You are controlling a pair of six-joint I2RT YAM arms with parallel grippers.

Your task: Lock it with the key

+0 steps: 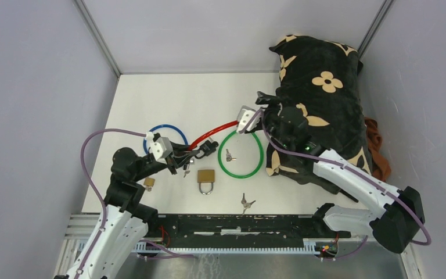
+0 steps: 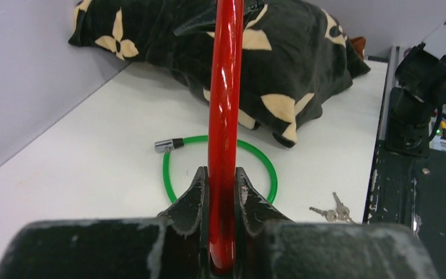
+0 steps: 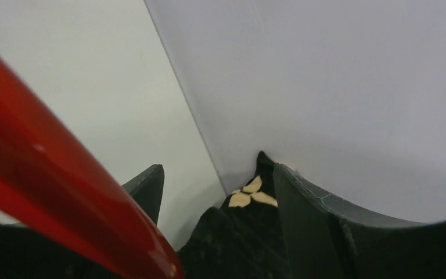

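Observation:
The red cable lock (image 1: pixel 213 132) runs up and to the right from my left gripper (image 1: pixel 189 152), which is shut on it; in the left wrist view it stands upright between the fingers. My right gripper is raised over the right of the table, part open with nothing between its fingertips; in the right wrist view the red tube passes diagonally at its left. A brass padlock (image 1: pixel 206 176), a green cable lock (image 1: pixel 241 175) and small keys (image 1: pixel 245 203) lie on the table.
A blue cable lock (image 1: pixel 168 127) and a small padlock (image 1: pixel 149 182) lie on the left. A black patterned pillow (image 1: pixel 325 81) fills the right side. The back left of the table (image 1: pixel 157 99) is clear.

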